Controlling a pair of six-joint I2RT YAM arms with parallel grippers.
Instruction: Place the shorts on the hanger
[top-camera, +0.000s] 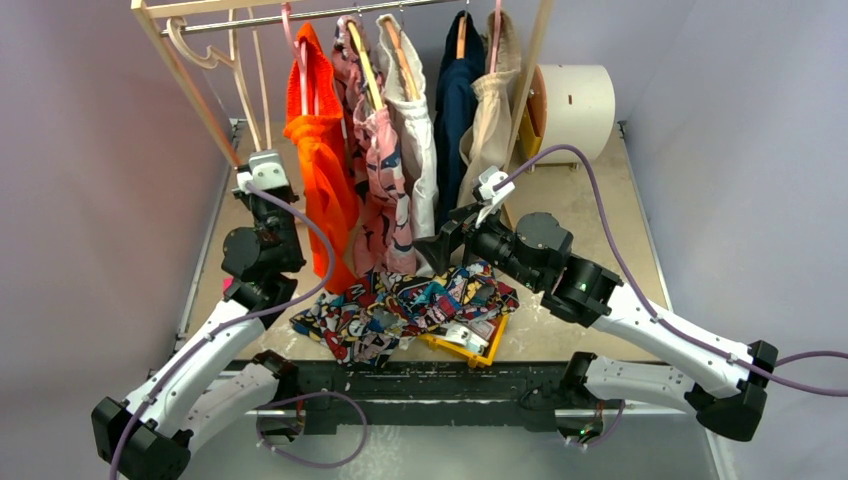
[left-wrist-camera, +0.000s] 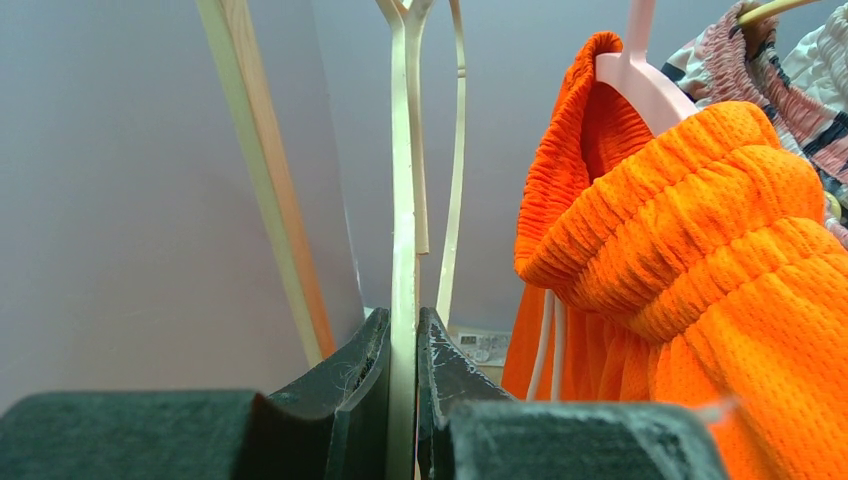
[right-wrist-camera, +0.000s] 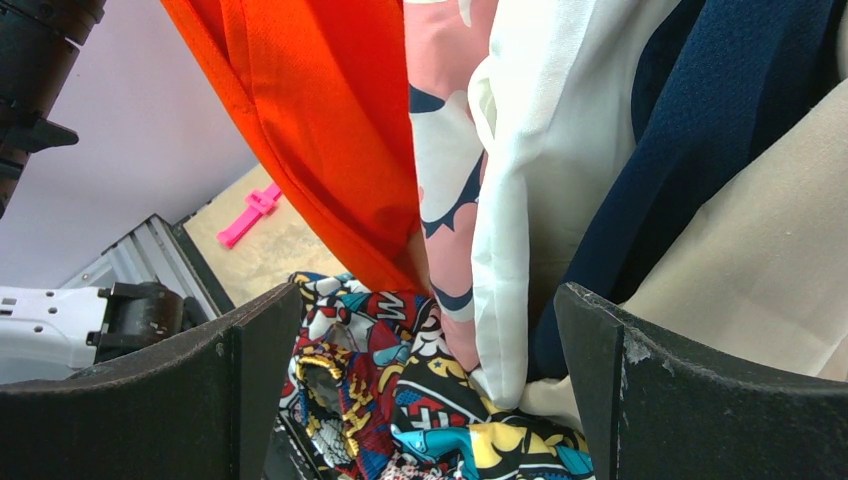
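Observation:
Comic-print patterned shorts (top-camera: 365, 318) lie crumpled on the table, partly under the hanging clothes. In the right wrist view their printed cloth (right-wrist-camera: 450, 420) shows low between the spread fingers of my right gripper (top-camera: 440, 252), which stands open above them, holding nothing. A bare cream hanger (top-camera: 238, 75) hangs at the left end of the rail. The left wrist view has a pale bar of that hanger (left-wrist-camera: 403, 200) standing upright between the dark fingers of my left gripper, which is shut on it.
Orange shorts (top-camera: 320, 150) hang close to the right of my left gripper, then pink patterned, white, navy and beige garments (top-camera: 492, 120). A yellow tray (top-camera: 480, 352) sits partly beneath the patterned shorts. A white drum (top-camera: 575, 112) stands back right; table space at right is clear.

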